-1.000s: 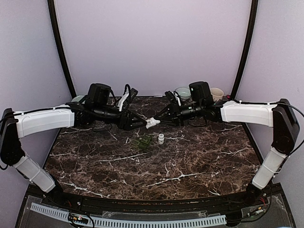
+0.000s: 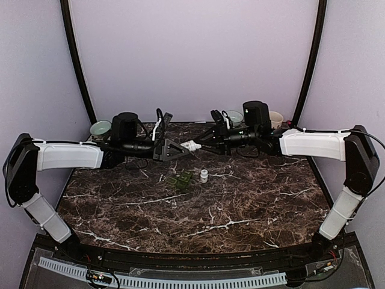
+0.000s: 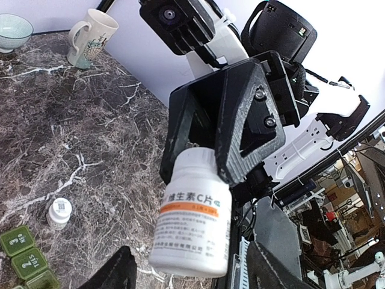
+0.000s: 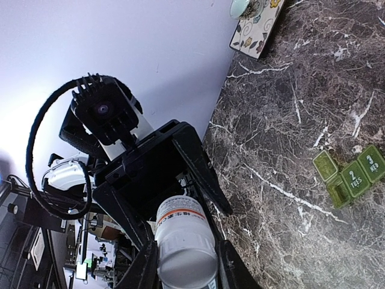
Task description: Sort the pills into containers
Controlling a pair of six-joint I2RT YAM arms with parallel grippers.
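Observation:
A white pill bottle [image 3: 191, 232] with an orange-striped label hangs above the table, lying nearly along the line between both arms. My right gripper [image 2: 203, 143] is shut on its capped end; in the right wrist view the white cap [image 4: 187, 265] sits between the fingertips. Around the other end, my left gripper [image 2: 184, 148] stands part open, its fingers [image 4: 201, 171] on either side of the bottle with a gap showing. Below, on the marble table, are green pill boxes [image 2: 180, 179] marked with weekdays, and a small white bottle [image 2: 204, 176] upright beside them.
At the back stand a pale bowl [image 2: 100, 128] on the left, another bowl [image 2: 233, 117] and a cream mug [image 2: 275, 118] on the right. A flowered tray [image 4: 255, 33] lies near the left bowl. The table's front half is clear.
The bottle has risen slightly and turned closer to level in my right gripper. My left gripper has shifted to the right and its fingers have come around the bottle's free end.

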